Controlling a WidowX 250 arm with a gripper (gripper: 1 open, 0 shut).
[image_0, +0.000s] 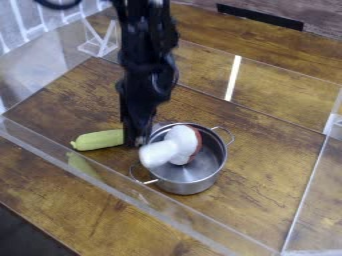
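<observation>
A steel pot (194, 175) with two side handles sits right of centre, holding a white object with a reddish part (170, 148), bulbous and leaning over the near rim. A pale green corn-like item (99, 139) lies on the wood to the pot's left. My black gripper (140, 128), blurred, is just above and left of the pot, near the right end of the green item; it is open, with nothing clearly held.
Clear plastic walls border the wooden work surface (267, 150) at the front, back and right. Bare wood is free behind and right of the pot and in the near left area.
</observation>
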